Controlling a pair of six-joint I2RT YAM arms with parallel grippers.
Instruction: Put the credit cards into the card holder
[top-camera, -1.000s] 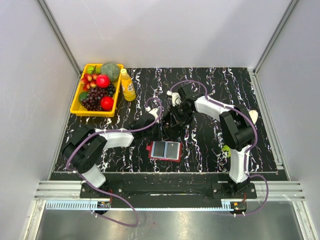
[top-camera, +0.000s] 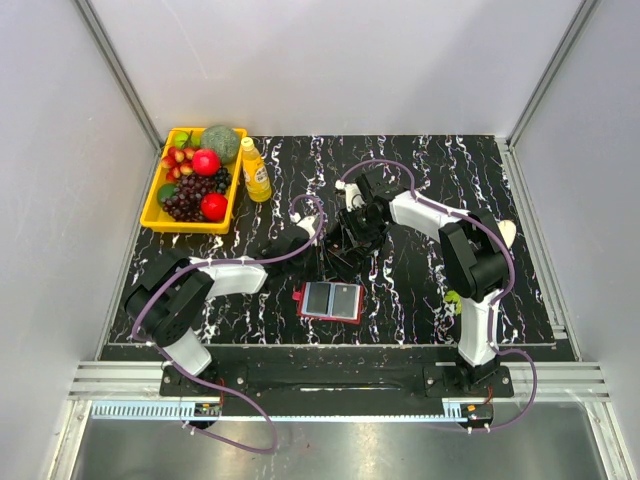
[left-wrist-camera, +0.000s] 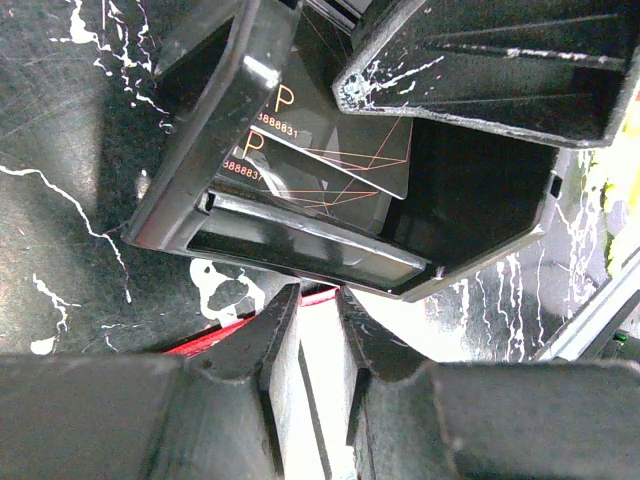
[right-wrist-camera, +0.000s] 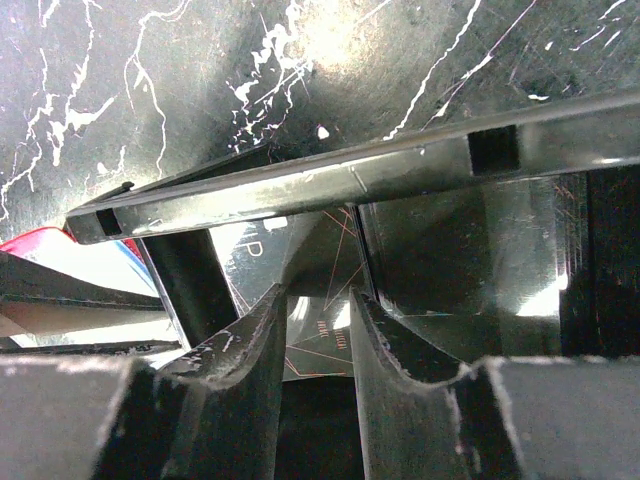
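Note:
A black card holder stands on the marble mat, holding dark cards with orange lines and numbers, also seen in the right wrist view (right-wrist-camera: 300, 255). My left gripper is at the holder's near side, fingertips close together; whether anything is between them is unclear. My right gripper hangs over the cards inside the holder, its fingertips a little apart, with a card surface visible behind them. In the top view both grippers meet over the holder, largely hiding it.
A red-edged open case (top-camera: 330, 300) with grey panels lies in front. A yellow fruit basket (top-camera: 155, 210) and a yellow bottle (top-camera: 255, 175) stand at the back left. The back middle of the mat is clear.
In the top view the right gripper has shifted very slightly at the holder; otherwise little visible has changed.

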